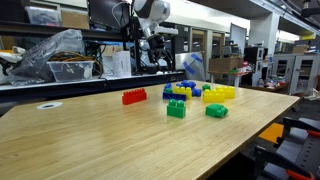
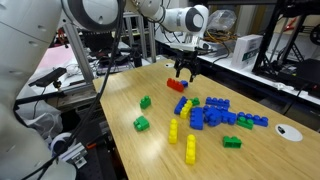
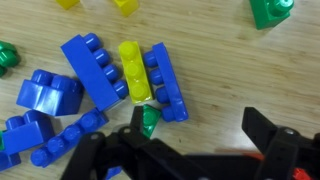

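Observation:
Colourful toy bricks lie spread on a wooden table. My gripper hangs above them with its fingers wide apart and bare table between. In the wrist view, a yellow brick (image 3: pixel 134 70) lies between blue bricks, one being a long blue brick (image 3: pixel 168 82). A small green brick (image 3: pixel 151 118) is partly covered by the left finger. Part of a red brick (image 3: pixel 296 172) shows beside the right finger, which hides the remainder. From the second exterior view, the gripper (image 2: pixel 184 73) is above the far part of the table, near the red brick (image 2: pixel 175 85).
Nearer the second exterior camera lie two yellow bricks (image 2: pixel 191 150) and green bricks (image 2: pixel 141 123). Several blue bricks (image 2: pixel 197 118) cluster at mid-table. In the first exterior view, the table's left side is clear apart from a white cable-hole cover.

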